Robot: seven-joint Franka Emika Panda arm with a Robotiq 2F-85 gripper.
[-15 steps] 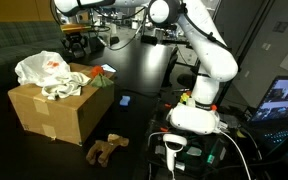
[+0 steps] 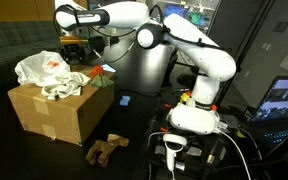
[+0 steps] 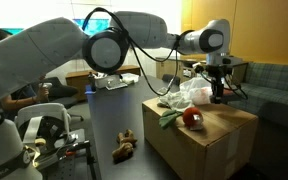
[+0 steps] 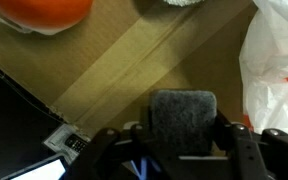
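In the wrist view, a small dark object (image 4: 182, 118) with a mottled grey-green top sits between my fingers, and my gripper is shut on it. What it is cannot be told. Beneath it lies the bare top of a cardboard box (image 4: 109, 70). From the second exterior view, my gripper (image 3: 218, 92) hangs above the far part of this box (image 3: 199, 150), close to a white plastic bag (image 3: 196, 88). A round red thing (image 3: 192, 118) rests on the box's near edge, beside a green cloth (image 3: 171, 117).
White cloth (image 2: 64, 84) lies crumpled on the box beside the bag. A brown soft toy (image 2: 106, 150) is on the dark table in front of the box, and a small blue item (image 2: 124, 100) lies to its right. An open laptop (image 2: 274, 108) stands far right.
In the first exterior view, the arm has come lower and nearer the camera, and the gripper has shifted slightly down toward the box. The things on the box look unmoved.
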